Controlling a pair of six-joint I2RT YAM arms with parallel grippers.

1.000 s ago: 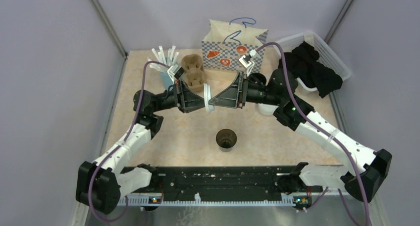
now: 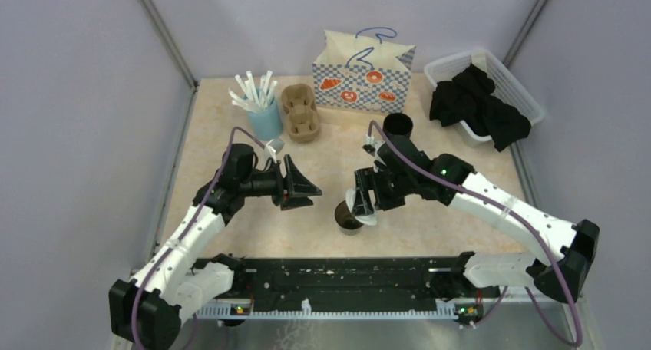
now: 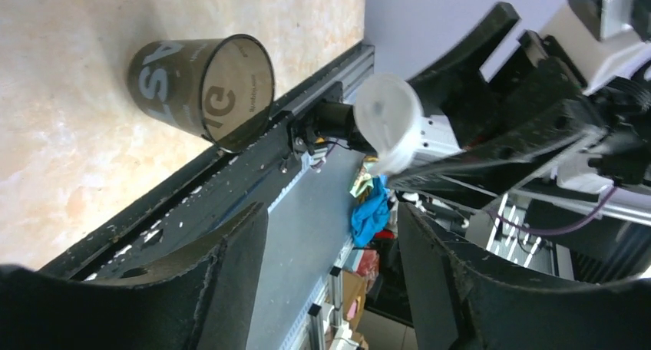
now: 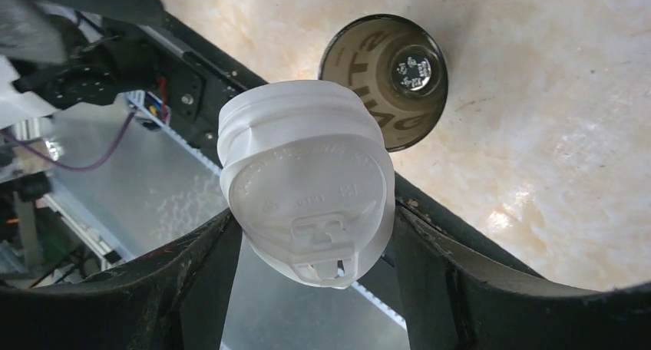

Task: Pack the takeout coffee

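Observation:
Held tilted in my right gripper is a white plastic lid (image 4: 307, 177), pinched at its near edge. In the top view this lid hangs over the right side of a dark see-through cup (image 2: 347, 226). The cup stands upright on the table, its mouth uncovered in the right wrist view; the lid overlaps its rim there, and whether they touch I cannot tell. My left gripper is open and empty, up and to the left of the cup. Another dark cup (image 2: 398, 123) stands behind the right arm.
A patterned paper bag (image 2: 361, 87) stands at the back, beside a brown cup carrier (image 2: 303, 126) and a blue holder of wrapped straws (image 2: 265, 122). Black cloth (image 2: 476, 108) hangs from a white basket (image 2: 514, 93) at back right. The table's middle is clear.
The lid was between both grippers; now the right alone holds it. The right gripper carried it toward the front, over the cup. My left gripper backed away slightly, forward and left.

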